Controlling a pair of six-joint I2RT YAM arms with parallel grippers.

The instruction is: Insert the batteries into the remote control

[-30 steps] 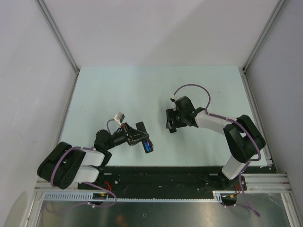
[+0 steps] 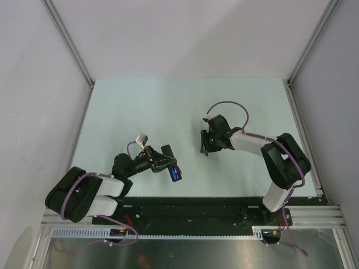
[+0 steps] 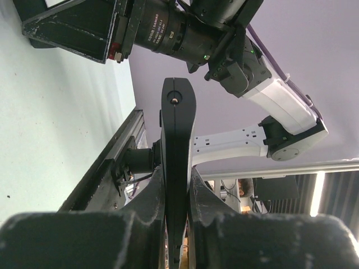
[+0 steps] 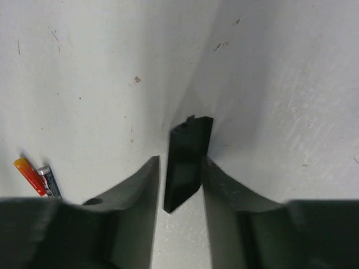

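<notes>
My left gripper (image 2: 164, 158) is shut on the black remote control (image 3: 177, 134), seen edge-on in the left wrist view; from above its lower end shows a blue-lined compartment. My right gripper is over a small black piece (image 4: 185, 151), likely the battery cover, lying on the table; its fingers stand part open at the piece's lower part, and whether they touch it I cannot tell. An orange battery (image 4: 31, 176) and a dark battery with a silver end (image 4: 49, 180) lie side by side to the left in the right wrist view.
The white table (image 2: 129, 101) is clear at the back. Its front edge borders a dark rail (image 2: 196, 204) with metal beyond.
The right gripper's fingers have shifted slightly to the right in the top view, and more of the black piece beneath was visible earlier. The left arm has not moved.
</notes>
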